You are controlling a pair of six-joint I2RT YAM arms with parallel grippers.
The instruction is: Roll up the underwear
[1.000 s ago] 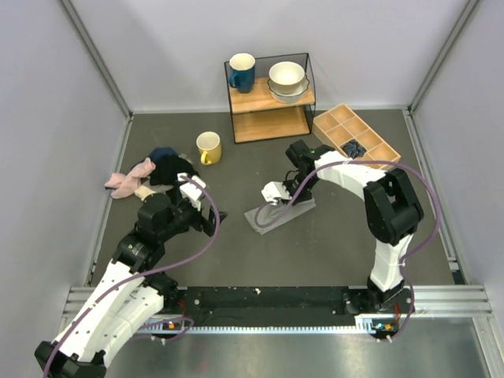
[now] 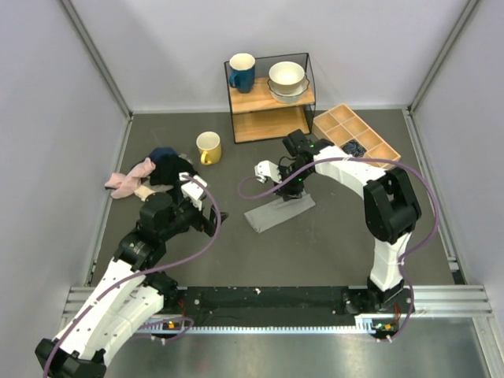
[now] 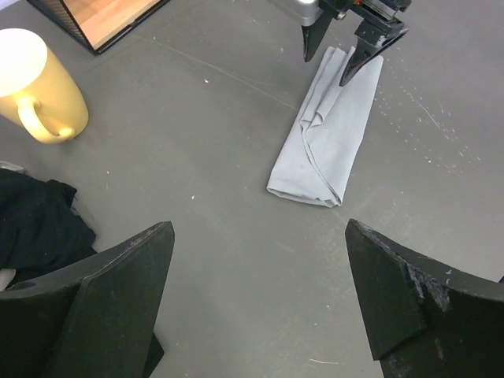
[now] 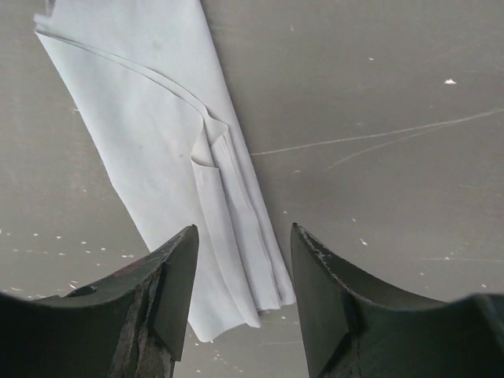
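Observation:
A light grey underwear lies flattened in a long strip on the grey table, with narrow folded layers along part of it, seen best in the right wrist view [image 4: 157,142]. My right gripper hangs over one end of it, fingers apart, nothing visibly held. My left gripper stands open to the left of the underwear, near the pile of dark and pink clothes [image 2: 130,181], nothing between its fingers.
A yellow mug [image 2: 209,147] stands at back left. A two-tier rack [image 2: 268,122] with a blue mug and bowls is at the back, a wooden divided tray [image 2: 339,118] back right. The front middle of the table is clear.
My right gripper has shifted back from over the middle of the underwear, uncovering more of it in the top view. The left arm has not moved.

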